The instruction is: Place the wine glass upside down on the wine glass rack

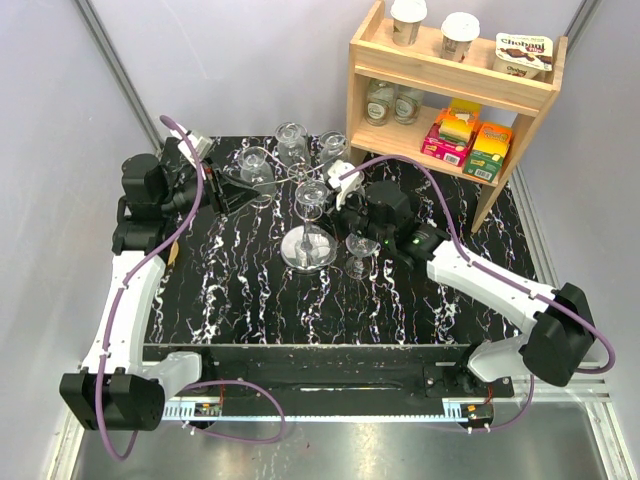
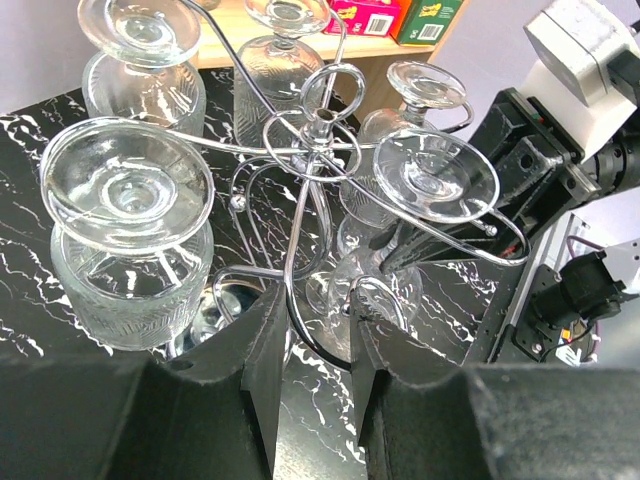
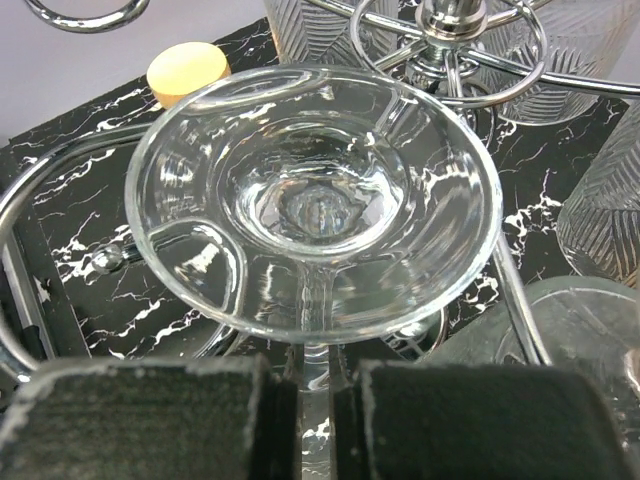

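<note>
A clear wine glass [image 1: 311, 194] is upside down at the near side of the chrome rack [image 1: 309, 248]. My right gripper is shut on its stem, with the round foot [image 3: 320, 205] uppermost. In the left wrist view that foot [image 2: 437, 176] overlaps a rack arm; whether it rests on the wire I cannot tell. The right gripper is under the foot there. My left gripper is closed around a curved wire [image 2: 305, 335] of the rack, at its left side in the top view [image 1: 245, 195].
Several glasses hang upside down on the rack, including one near the left gripper. Another glass [image 1: 362, 246] stands close to the right arm. A wooden shelf [image 1: 455, 60] is at the back right. The table's front is clear.
</note>
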